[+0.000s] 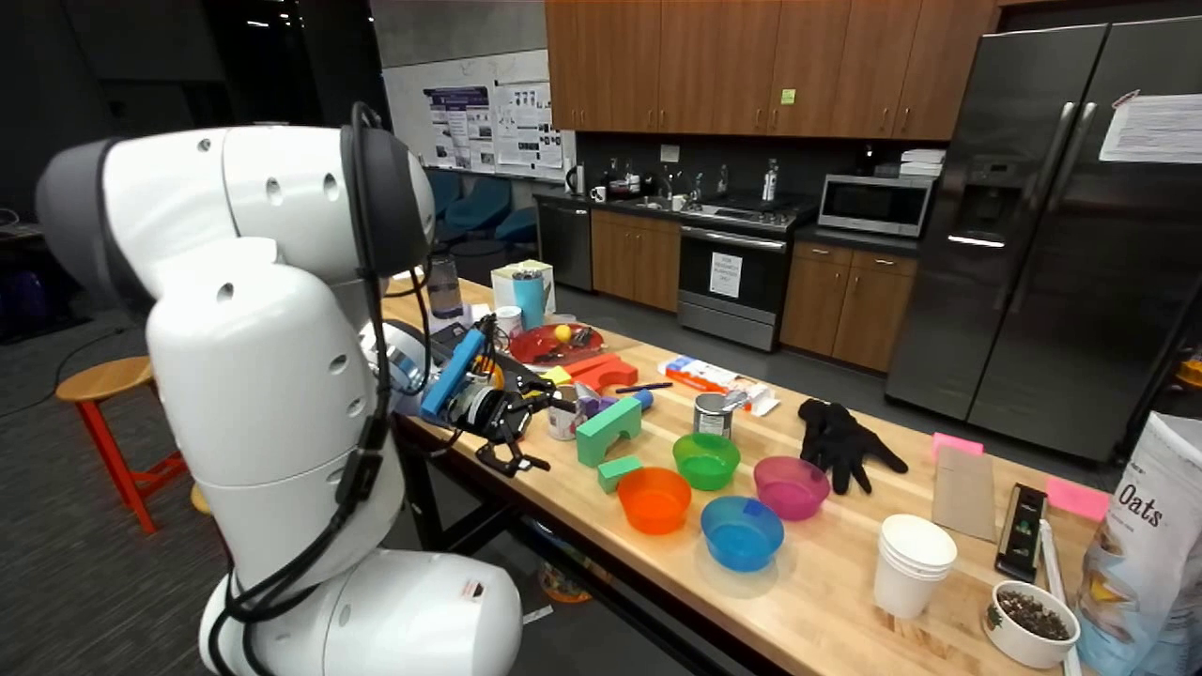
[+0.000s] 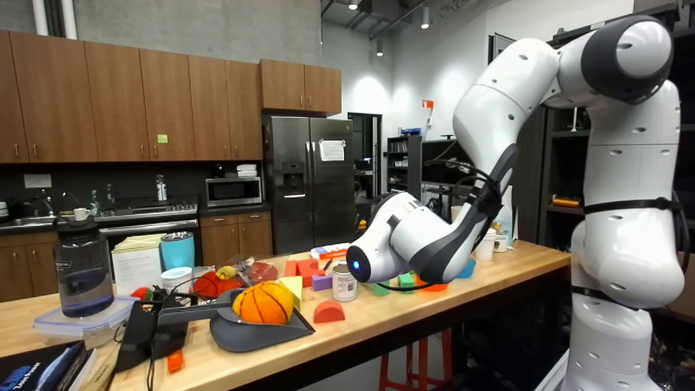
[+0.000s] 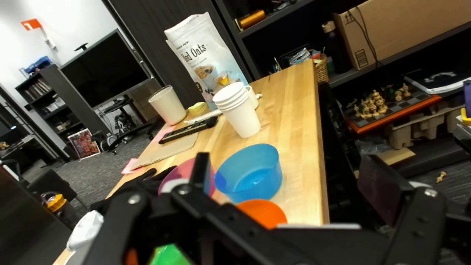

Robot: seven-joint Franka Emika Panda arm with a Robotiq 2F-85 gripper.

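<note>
In exterior view 1 my gripper [image 1: 548, 433] hangs at the table's near edge, left of the green arch block [image 1: 609, 432]. Its fingers stand wide apart in the wrist view, with nothing between the finger pads. Beyond it sit four-colour bowls in a cluster: an orange bowl [image 1: 654, 500], a green bowl [image 1: 706, 461], a blue bowl [image 1: 741, 533] and a pink bowl [image 1: 791, 486]. The bowls are apart from the gripper. My arm blocks the gripper in exterior view 2.
An open can [image 1: 712, 416] stands behind the bowls. White cups [image 1: 914, 563], a black glove [image 1: 845, 445] and an oats bag [image 1: 1149, 530] lie farther right. An orange ball [image 2: 264, 302] rests in a dustpan [image 2: 241, 336]. Bare tabletop lies around the cups.
</note>
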